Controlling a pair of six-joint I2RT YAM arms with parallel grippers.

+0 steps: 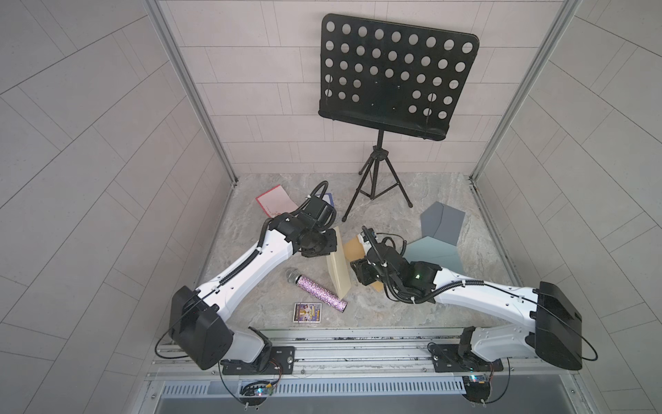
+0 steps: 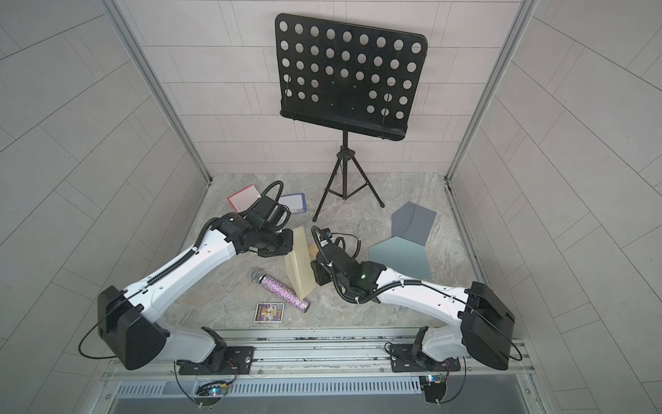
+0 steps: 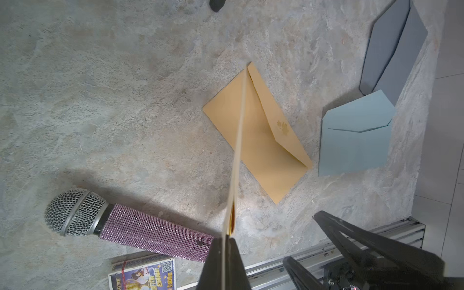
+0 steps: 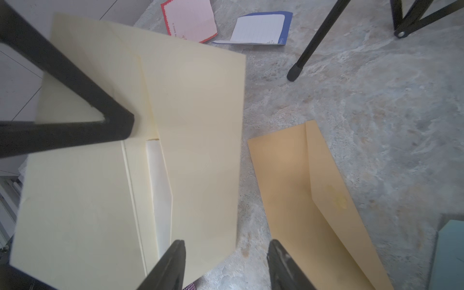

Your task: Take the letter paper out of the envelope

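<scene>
A cream envelope point(image 4: 203, 145) stands on edge above the floor, its face toward my right gripper. Through a slit between its panels a narrow strip of white paper point(image 4: 159, 193) shows. My left gripper is shut on the envelope, which appears as a thin, edge-on sheet in the left wrist view; one left finger point(image 4: 113, 120) crosses its face in the right wrist view. To the right of the envelope, my right gripper is open, with nothing held between its fingers. On the floor beneath lies a tan envelope point(image 3: 263, 140), its flap folded over.
Right of centre lie a light blue-grey envelope point(image 3: 357, 137) and a dark grey one point(image 3: 394, 46). A pink glittery microphone point(image 1: 320, 292) and a small picture box point(image 1: 307, 312) are at the front. The music stand point(image 1: 379, 148) and bordered cards point(image 2: 293, 202) are behind.
</scene>
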